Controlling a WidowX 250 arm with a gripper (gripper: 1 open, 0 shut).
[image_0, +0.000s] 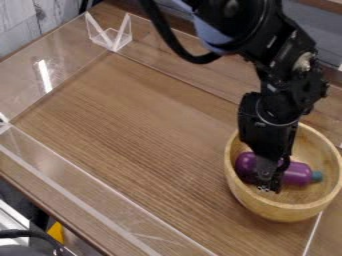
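Observation:
My black gripper reaches down from the top right into a yellow bowl at the lower right. Its fingertips are low in the bowl, at a purple object with a teal end that lies there. The dark fingers partly hide the object, and whether they grip it is unclear.
The wooden table is mostly clear to the left. A clear plastic holder stands at the back left. Dark items and a yellow piece sit at the lower left edge.

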